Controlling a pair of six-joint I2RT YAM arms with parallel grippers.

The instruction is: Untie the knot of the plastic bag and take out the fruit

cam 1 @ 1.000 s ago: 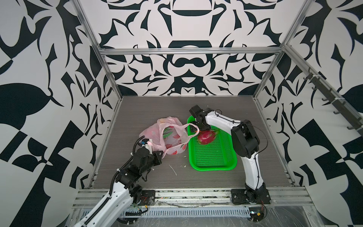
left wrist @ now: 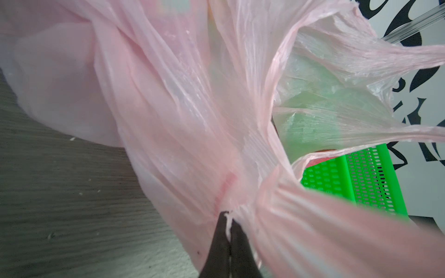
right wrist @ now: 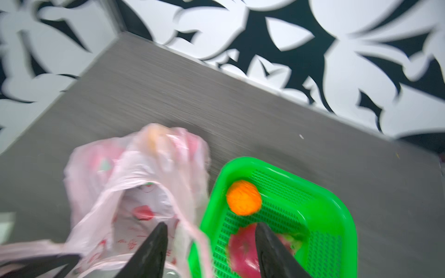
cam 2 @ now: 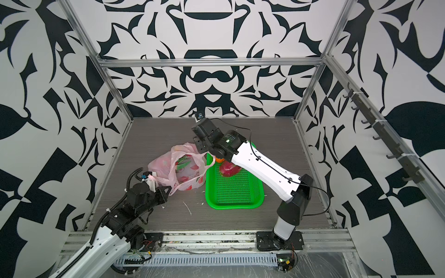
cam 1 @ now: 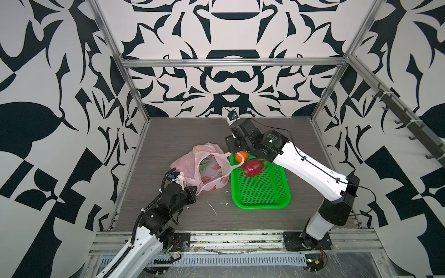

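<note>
The pink plastic bag [cam 1: 199, 166] lies open on the table, its handle reaching over the green basket [cam 1: 259, 199]. The orange [right wrist: 243, 197] and the red dragon fruit [cam 1: 251, 168] sit in the basket. My left gripper is shut at the bag's lower left, on or against the pink plastic. My right gripper is raised above the bag and basket, fingers apart, with a blurred bag handle seen below between them. Green and red patches show inside the bag; whether they are fruit or print I cannot tell.
The dark table [cam 1: 153, 134] is clear behind and left of the bag and at the right. Patterned walls enclose it. Thin white scraps lie near the front.
My right arm has risen from low over the orange in the basket to higher above it, uncovering the orange. The left arm and bag have barely moved.
</note>
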